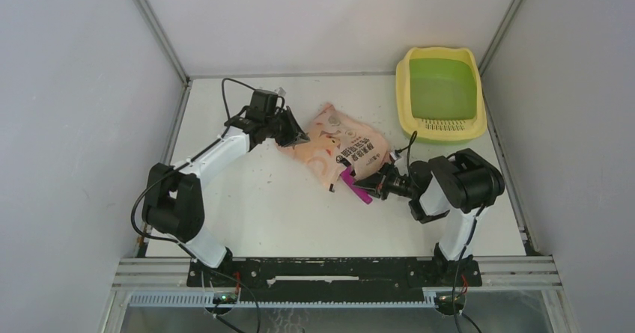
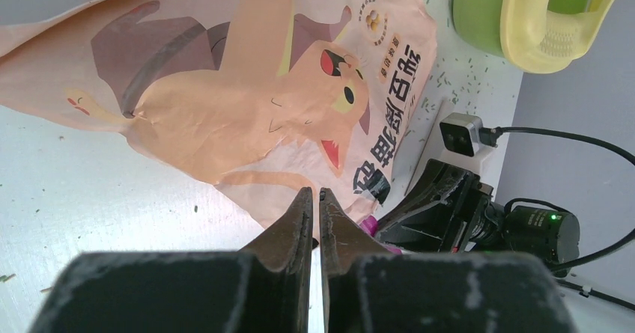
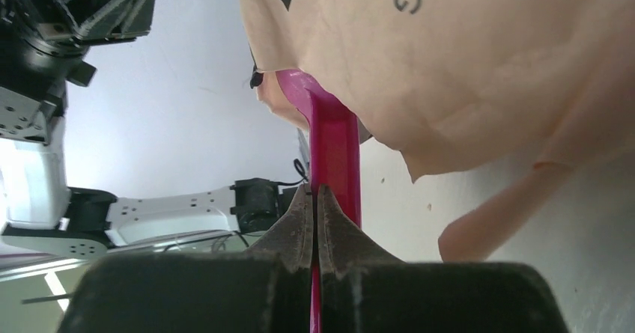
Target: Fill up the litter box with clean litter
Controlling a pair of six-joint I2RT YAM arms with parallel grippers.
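Note:
A crumpled pink litter bag (image 1: 329, 142) with cat print and lettering lies mid-table. A magenta strip-like object (image 1: 358, 191) protrudes from under its front edge. My right gripper (image 1: 358, 183) is shut on the magenta object, at the bag's front right; in the right wrist view the object runs between its fingertips. My left gripper (image 1: 303, 137) hovers over the bag's left part, its fingertips (image 2: 303, 198) close together with a narrow slit and nothing seen held. The yellow-and-green litter box (image 1: 442, 93) stands at the back right, its inside looking empty.
Scattered pellets lie on the table (image 2: 90, 198) and near the box. The table's front middle and left side are mostly clear. Walls bound the back and both sides.

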